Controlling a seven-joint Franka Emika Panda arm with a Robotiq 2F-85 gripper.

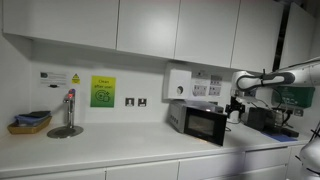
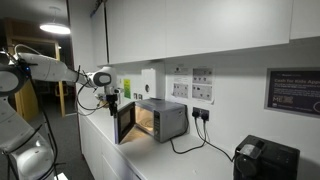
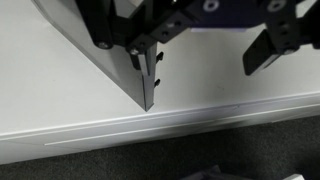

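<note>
A silver and black microwave stands on the counter with its dark door swung open. In exterior view 1 the door's outer face is turned toward the camera. On the near, inner side of the door in exterior view 2, my gripper hangs close to its upper free edge. The wrist view shows my gripper open, its dark fingers far apart. The door's edge, with small latch hooks, lies by the left finger; whether they touch I cannot tell. Between the fingers, pale counter shows below, with dark floor beyond its edge.
A black appliance sits on the counter past the microwave, with cables and sockets between. A curved tap and a tan tray holding blue cloths are at the far left in exterior view 1. Bare counter lies between tap and microwave.
</note>
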